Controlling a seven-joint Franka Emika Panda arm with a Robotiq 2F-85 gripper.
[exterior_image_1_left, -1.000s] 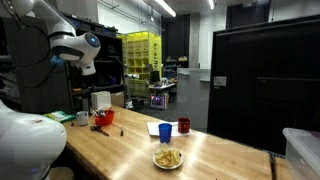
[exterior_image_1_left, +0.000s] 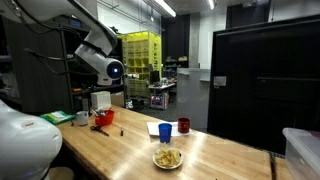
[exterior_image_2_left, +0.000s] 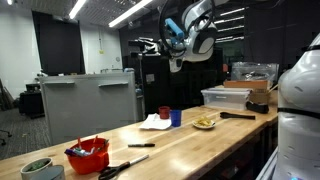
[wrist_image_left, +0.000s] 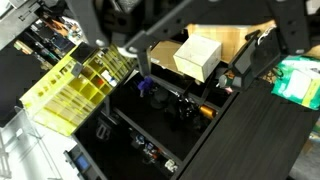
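Note:
My gripper (exterior_image_2_left: 140, 48) is raised high above the table, well clear of everything on it. In the wrist view the two dark fingers (wrist_image_left: 138, 58) stand apart, with only distant background between them, so the gripper looks open and empty. On the table (exterior_image_1_left: 215, 158) are a blue cup (exterior_image_1_left: 165, 131), a red mug (exterior_image_1_left: 183, 125) and a white plate (exterior_image_1_left: 158, 164) bearing yellowish food (exterior_image_1_left: 168, 156). A red bin (exterior_image_2_left: 88, 160) holding several items sits at the other end, with black-handled scissors (exterior_image_2_left: 118, 169) close by.
White paper (exterior_image_2_left: 155, 122) lies by the cups. A dark slim object (exterior_image_2_left: 141, 145) rests mid-table, and a grey pot (exterior_image_2_left: 37, 170) stands beyond the red bin. A clear storage box (exterior_image_2_left: 226, 97) and a black-handled tool (exterior_image_2_left: 238, 116) occupy the far end. Open tabletop lies around the plate.
In exterior view 1 the arm's wrist has swung to the right and dropped somewhat, coming out over the table's left part. The objects on the table have not moved.

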